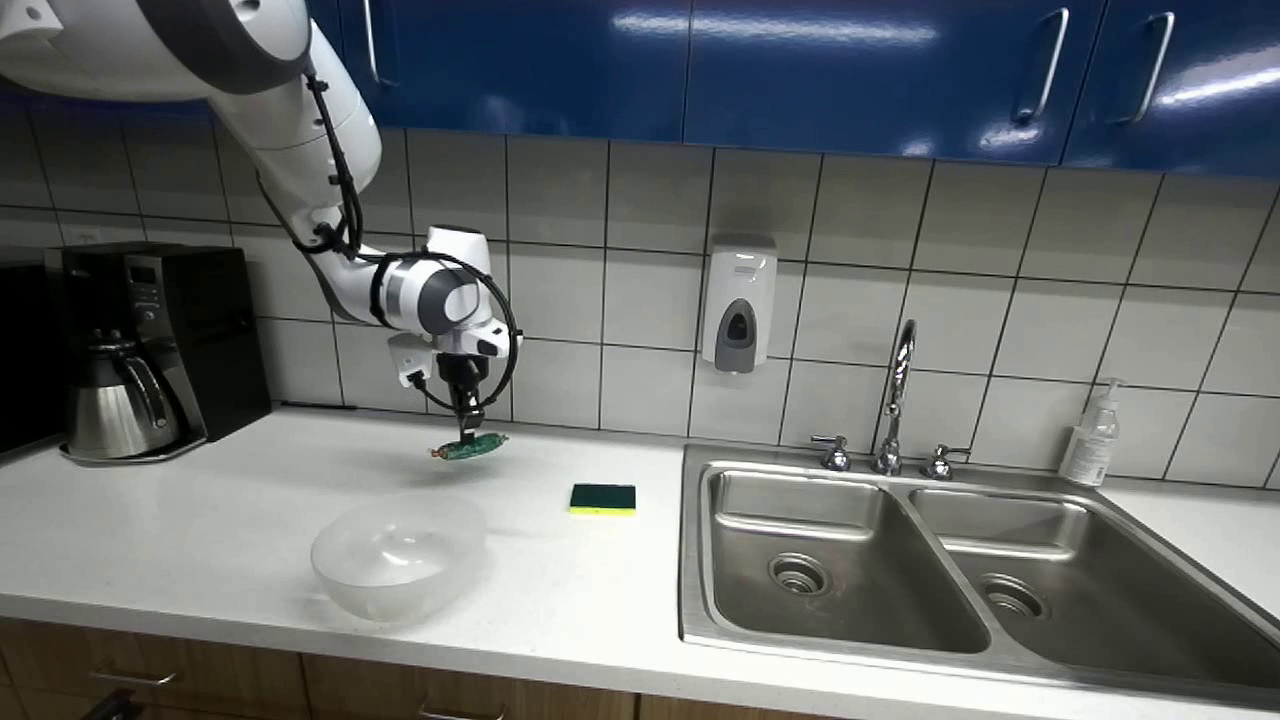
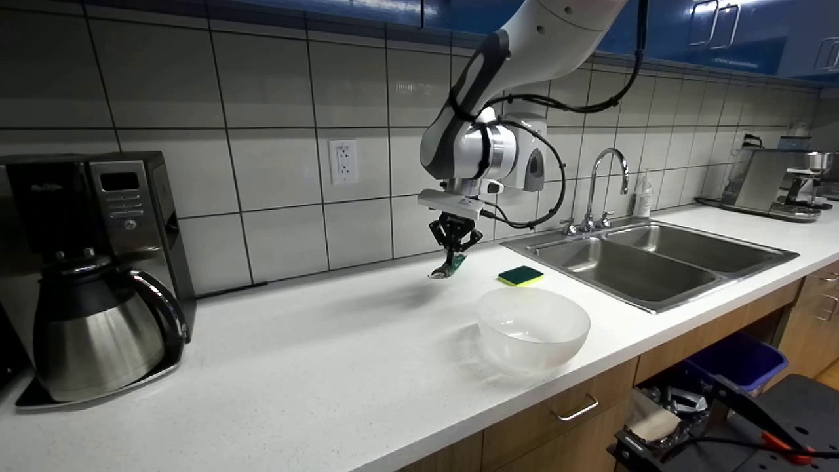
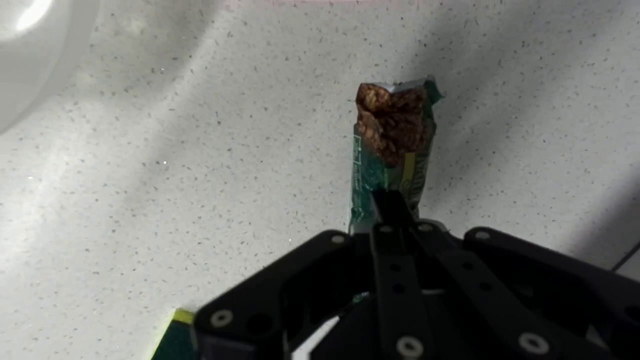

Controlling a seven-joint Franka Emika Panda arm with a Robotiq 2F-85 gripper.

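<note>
A green-wrapped snack bar [image 1: 469, 446] hangs above the counter, its shadow on the surface below. My gripper [image 1: 467, 433] is shut on it, gripping near its middle. In exterior view 2 the bar [image 2: 448, 267] tilts below the gripper [image 2: 450, 255], clear of the counter. The wrist view shows one end of the bar [image 3: 391, 138], with brown print on the wrapper, reaching out past the closed fingertips; the gripper hides most of the rest. A frosted bowl [image 1: 399, 560] stands nearer the counter's front edge and looks empty.
A green and yellow sponge [image 1: 602, 498] lies on the counter [image 1: 192, 528] between the bowl and the double sink [image 1: 697, 564]. On the left stands a coffee maker [image 1: 198, 324]. The tiled wall [image 1: 552, 288] is close behind the arm. Open counter lies left of the bowl.
</note>
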